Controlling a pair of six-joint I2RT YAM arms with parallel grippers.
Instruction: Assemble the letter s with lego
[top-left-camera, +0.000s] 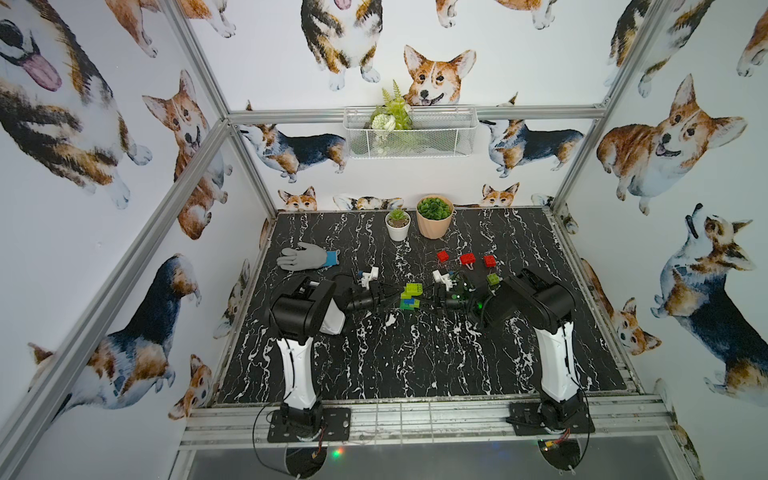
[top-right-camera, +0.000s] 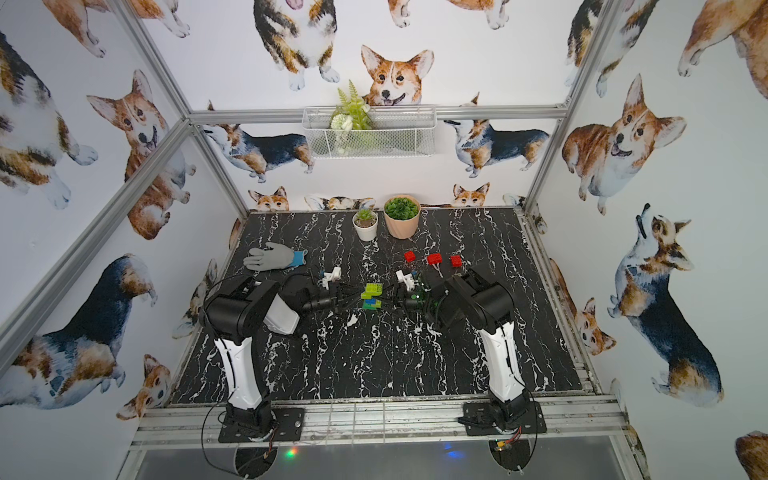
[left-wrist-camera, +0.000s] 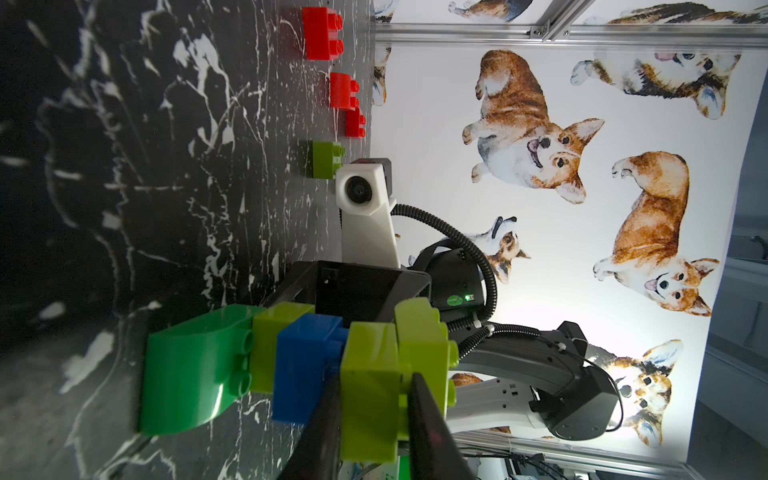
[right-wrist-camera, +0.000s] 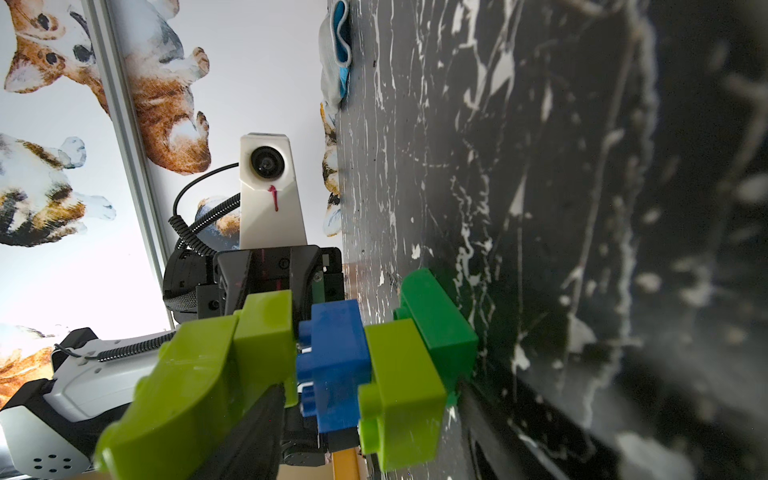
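Note:
A block of joined bricks is held between my grippers at the table's middle: lime pieces (left-wrist-camera: 369, 384), a blue brick (right-wrist-camera: 340, 360) and a green piece (left-wrist-camera: 196, 368). My left gripper (top-left-camera: 399, 294) is shut on the lime brick at one end of it, as the left wrist view shows. My right gripper (top-left-camera: 426, 297) faces it from the right, open, with its dark fingers at the lower edge of the right wrist view, around or beside the block. Whether they touch it I cannot tell.
Several red bricks (top-left-camera: 467, 258) and a loose lime brick (top-left-camera: 493, 279) lie to the back right. Two potted plants (top-left-camera: 434, 223) stand at the back, a grey glove (top-left-camera: 301, 258) at the left. The table's front (top-left-camera: 424, 368) is clear.

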